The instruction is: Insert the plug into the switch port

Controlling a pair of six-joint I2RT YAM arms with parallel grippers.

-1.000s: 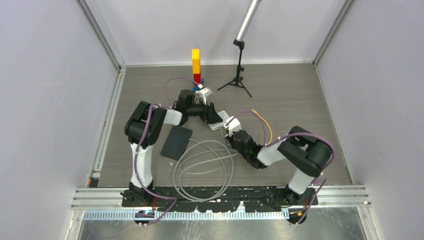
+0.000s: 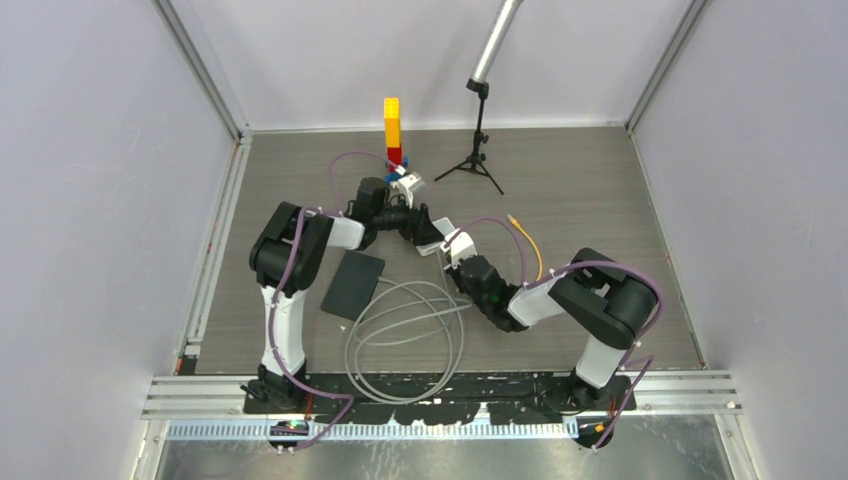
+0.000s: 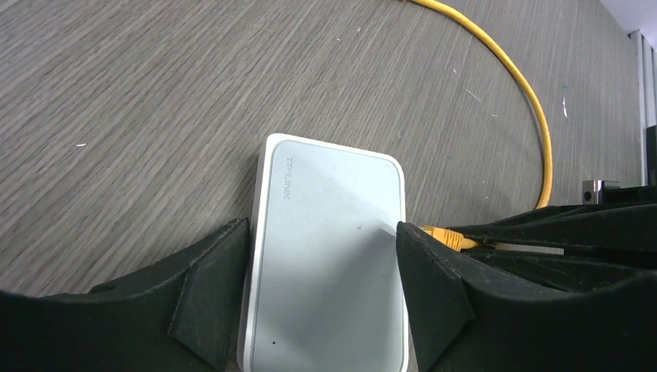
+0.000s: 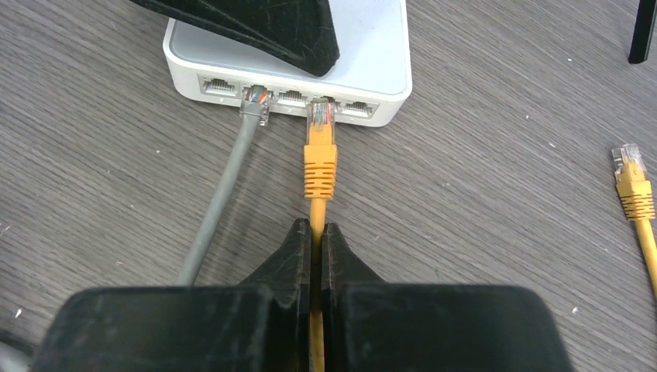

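Note:
The white TP-LINK switch [image 3: 325, 294] lies on the table between both grippers. My left gripper straddles it, fingers part open on either side. In the right wrist view my right gripper is shut on the yellow cable, whose plug [image 4: 320, 132] is at a port on the switch's front [image 4: 364, 112]; whether it is seated cannot be told. A grey cable's plug [image 4: 256, 105] sits in another port to its left. A second yellow plug [image 4: 634, 186] lies free on the table at right.
Coiled grey cable [image 2: 357, 365] and a dark flat pad [image 2: 350, 285] lie in front of the left arm. A block tower [image 2: 392, 120] and a tripod [image 2: 478, 140] stand behind. The table right of the tripod is clear.
My right arm has shifted slightly left over the last second, toward the switch, and the yellow cable at right moved a little. My left arm is nearly still.

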